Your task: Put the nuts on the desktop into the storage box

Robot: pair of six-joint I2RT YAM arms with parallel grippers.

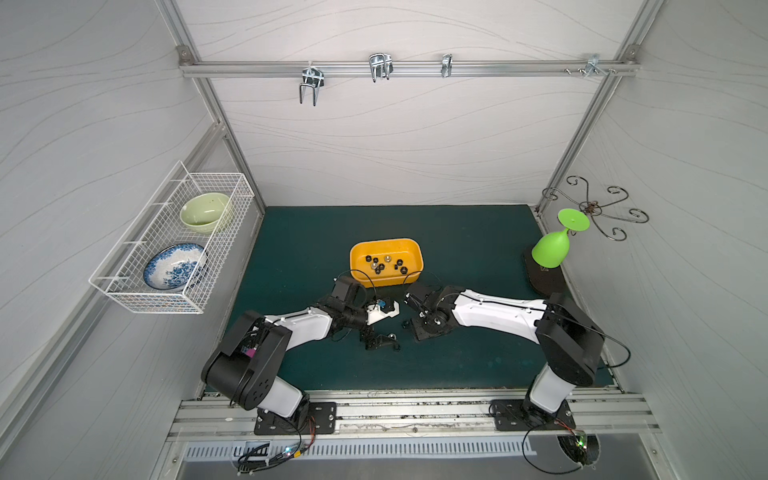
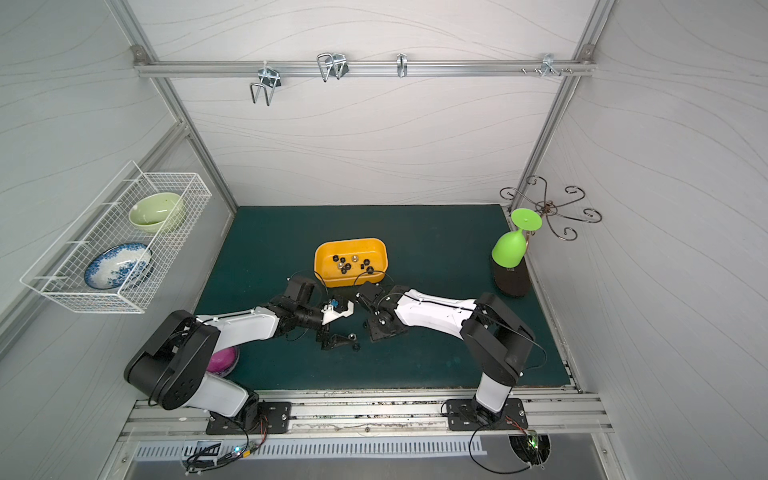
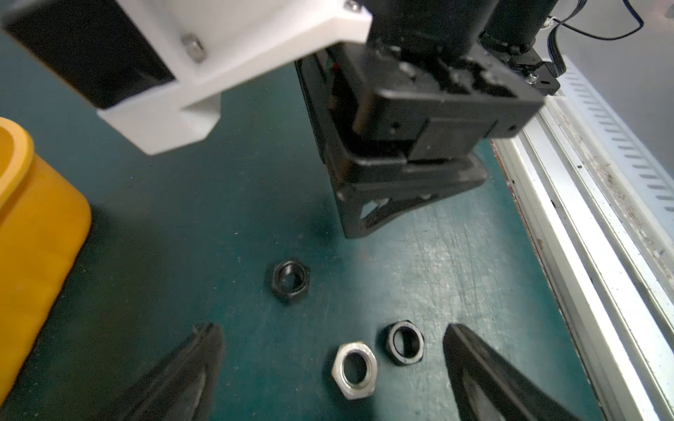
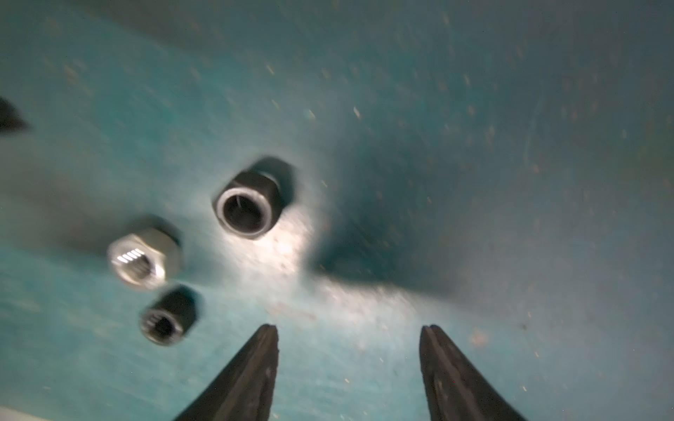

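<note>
Three nuts lie on the green desktop. In the left wrist view they are a black nut [image 3: 289,297], a silver nut [image 3: 341,380] and another dark nut [image 3: 417,351] beside the silver one. My left gripper is open, its fingertips wide apart, with the silver and dark pair showing between them. My right gripper stands open and empty; the nearest black nut [image 4: 265,185] sits ahead and left of its fingers, with the silver nut [image 4: 163,256] and smaller-looking dark nut [image 4: 181,308] farther left. The yellow storage box [image 1: 354,257] holds several nuts.
Both arms are close together at the desk's middle, the right gripper body looming over the left wrist view. A green goblet [image 1: 552,249] stands at the right edge. The white wire basket [image 1: 144,300] hangs on the left wall. Desk behind the box is clear.
</note>
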